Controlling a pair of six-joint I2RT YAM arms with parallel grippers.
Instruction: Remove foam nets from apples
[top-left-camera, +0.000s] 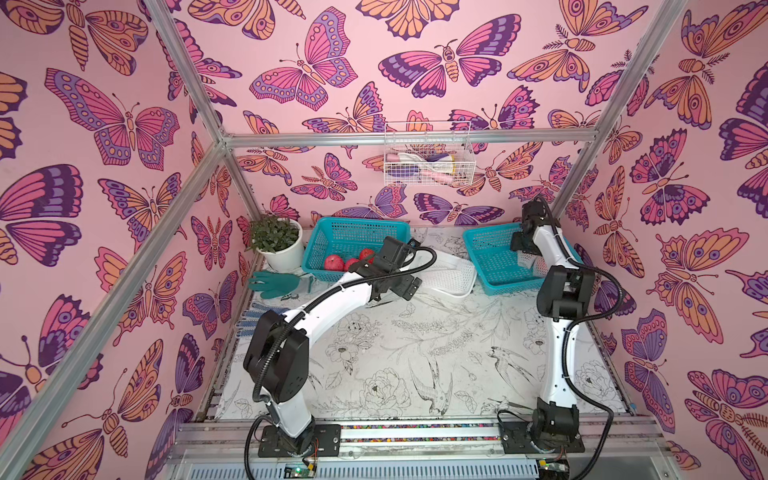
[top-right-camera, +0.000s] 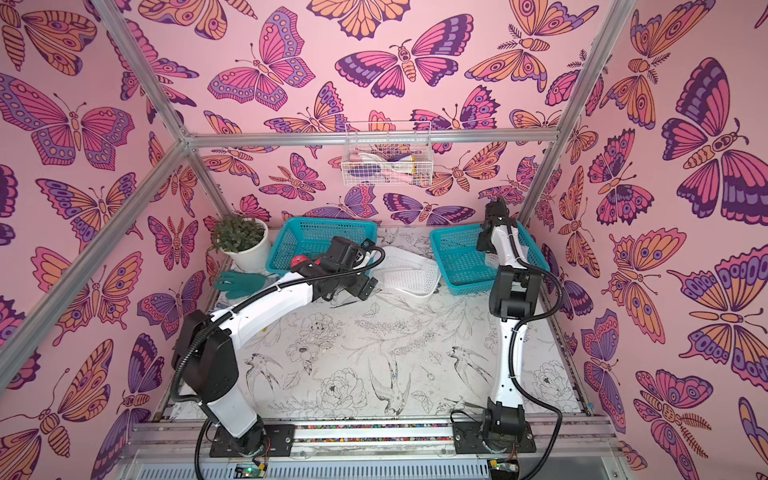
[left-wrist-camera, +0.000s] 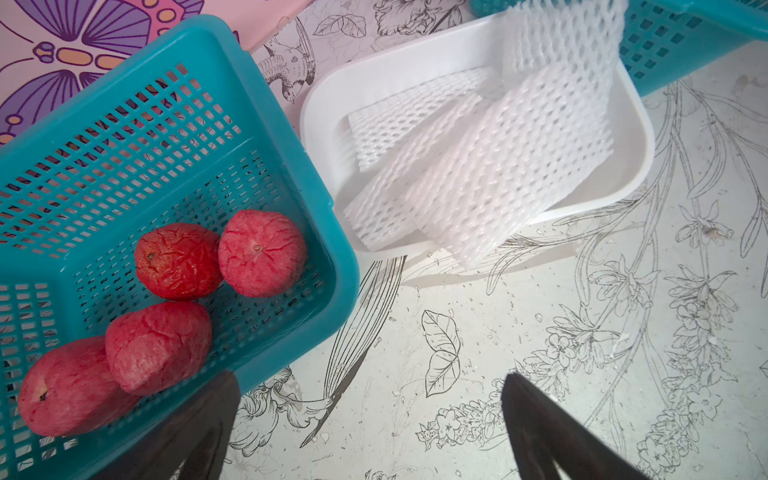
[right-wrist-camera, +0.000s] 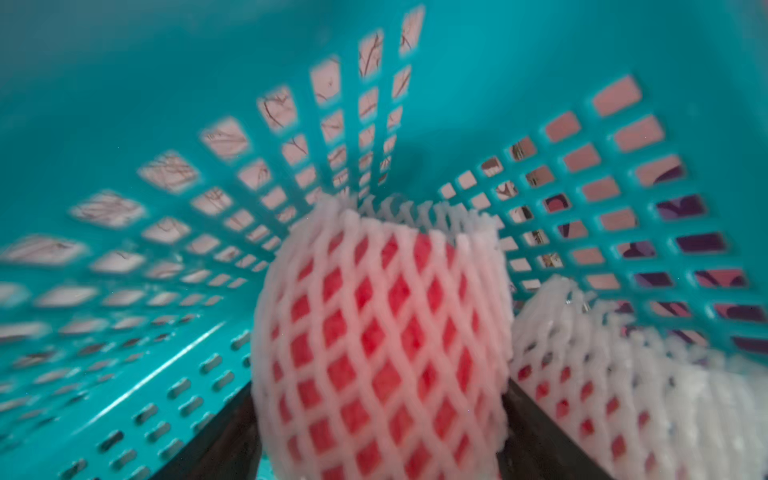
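In the right wrist view, a red apple in a white foam net (right-wrist-camera: 384, 344) sits in the right teal basket (right-wrist-camera: 240, 48). My open right gripper has a finger on either side of this netted apple; whether they touch it is unclear. A second netted apple (right-wrist-camera: 632, 392) lies just to its right. The left wrist view shows several bare red apples (left-wrist-camera: 262, 253) in the left teal basket (left-wrist-camera: 312, 192). Empty foam nets (left-wrist-camera: 512, 152) are heaped in the white tray (left-wrist-camera: 324, 104), one overhanging its near edge. My left gripper is open and empty above the table.
The front half of the table (top-left-camera: 432, 360) is clear. At the left stand a potted plant (top-left-camera: 280, 240) and a teal glove (top-left-camera: 272, 283). A wire rack (top-left-camera: 429, 169) hangs at the back. The basket's walls rise close around my right gripper.
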